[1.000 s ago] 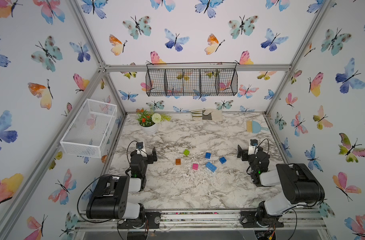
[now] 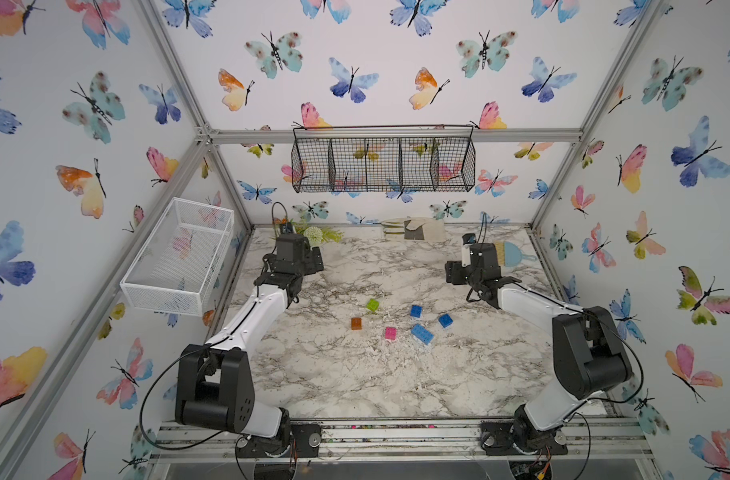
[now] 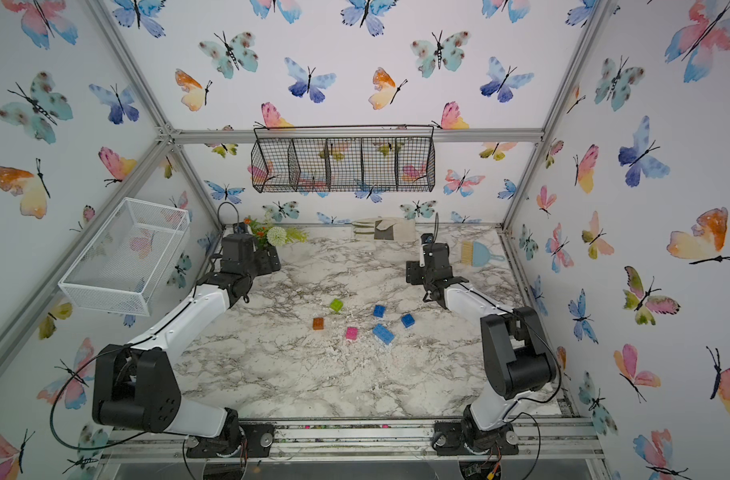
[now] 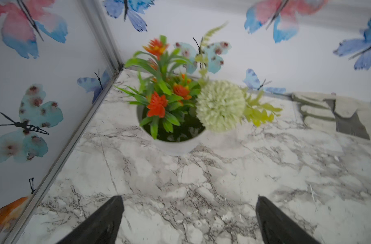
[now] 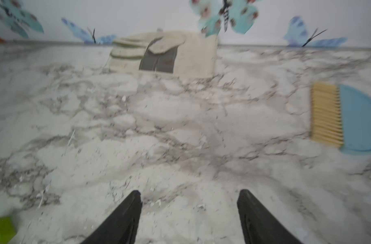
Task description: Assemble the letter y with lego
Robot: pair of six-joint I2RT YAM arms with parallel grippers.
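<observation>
Loose lego bricks lie mid-table: green [image 2: 372, 305], orange [image 2: 356, 323], pink [image 2: 390, 333], two small blue [image 2: 416, 310] [image 2: 445, 320] and a longer blue one [image 2: 421, 333]. My left gripper [image 2: 309, 260] is raised at the back left, in front of the potted flowers, open and empty in the left wrist view. My right gripper [image 2: 455, 273] hangs behind and right of the bricks, fingers apart with nothing between them. The green brick [image 5: 1, 229] shows at the lower left of the right wrist view.
A flower pot [image 4: 173, 144], work gloves [image 2: 413, 229] and a blue hand brush sit along the back. A white wire basket [image 2: 165, 300] is on the left wall, a black one [image 2: 383, 164] on the back wall. The surrounding tabletop [image 2: 365, 376] is largely clear.
Both arms have stretched forward toward the back of the table, the left now in front of the flowers, the right moved inward near the back right. The bricks are unmoved.
</observation>
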